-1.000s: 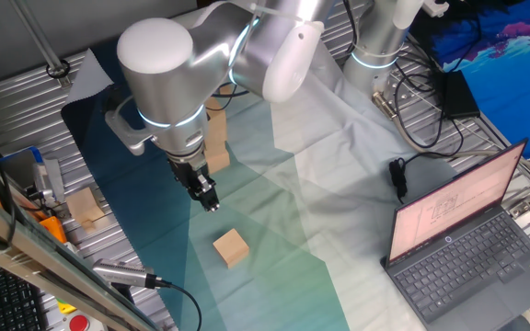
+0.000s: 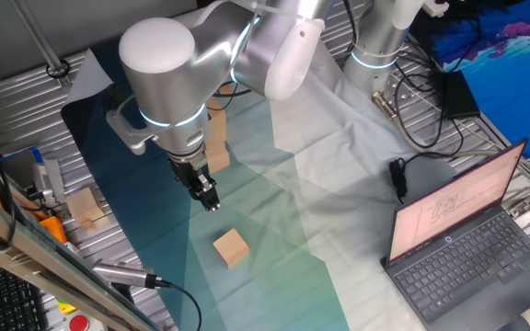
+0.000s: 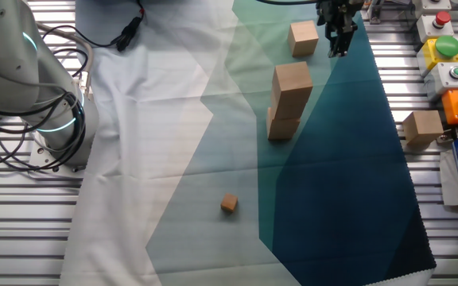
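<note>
A wooden cube (image 2: 231, 247) rests alone on the cloth, just in front of my gripper (image 2: 209, 201) in exterior view 1. In exterior view 2 that cube (image 3: 303, 38) lies to the left of my gripper (image 3: 338, 46), apart from it. The fingers point down over the cloth and look close together, but they are too small and dark to show whether they are open or shut. A tall wooden block (image 3: 293, 87) appears to stand on a lower block (image 3: 282, 127); my arm partly covers these in exterior view 1. A small wooden cube (image 3: 229, 202) sits farther off.
Another wooden block (image 3: 422, 129) lies off the cloth near several push buttons (image 3: 448, 46). An open laptop (image 2: 467, 244) occupies the right side in exterior view 1. My own arm's base (image 2: 373, 60) has cables around it. Much of the pale cloth (image 2: 339, 202) is clear.
My arm has shifted very slightly at most. The blocks have not moved.
</note>
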